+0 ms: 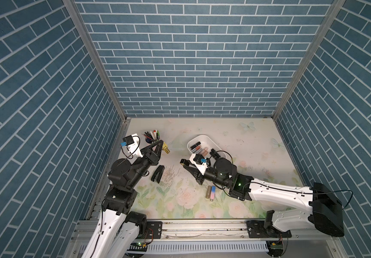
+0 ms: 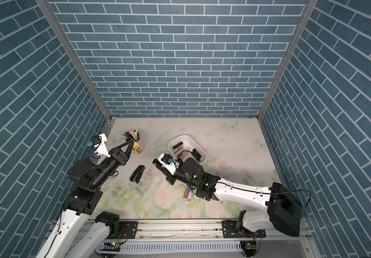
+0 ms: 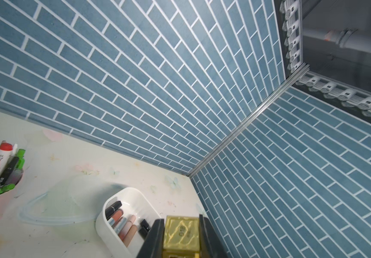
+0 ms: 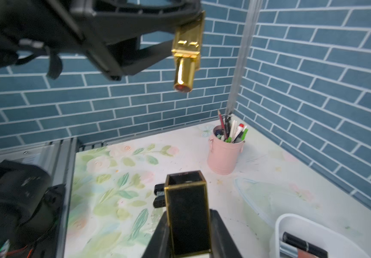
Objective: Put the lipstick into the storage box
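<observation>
Shut in my left gripper is a gold lipstick base (image 4: 186, 60), its tube end pointing down with a reddish tip in the right wrist view. My right gripper is closed around a black cap with gold edges (image 4: 188, 215). Base and cap are apart, both raised above the table. The white storage box (image 1: 199, 136) lies behind my right gripper in the top left view, with several lipsticks inside; the right arm covers its near corner. A brown lipstick (image 1: 208, 192) and a pink-and-blue one (image 1: 212, 192) rest on the tabletop near the right arm.
A pink pen cup (image 4: 224, 157) stands at the back left, close to the left gripper. The black stapler (image 1: 158, 173) lies on the left of the table. Free tabletop (image 1: 241, 135) extends right of the box.
</observation>
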